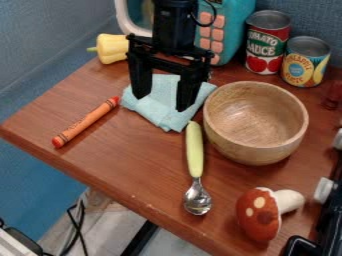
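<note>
My black gripper (164,92) hangs at the upper middle, its two fingers apart and pointing down over a folded light-blue cloth (174,110). Nothing shows clearly between the fingers; whether they touch the cloth I cannot tell. Left of the cloth lies an orange crayon (86,123). A wooden bowl (257,140) stands to the right, and a spoon (195,178) with a pale green handle lies below the cloth.
A tomato sauce can (266,45), a second can (306,62) and a teal toy (225,30) stand at the back. A yellow object (110,46) is upper left; a toy mushroom (265,210) is front right. The left table top is mostly clear.
</note>
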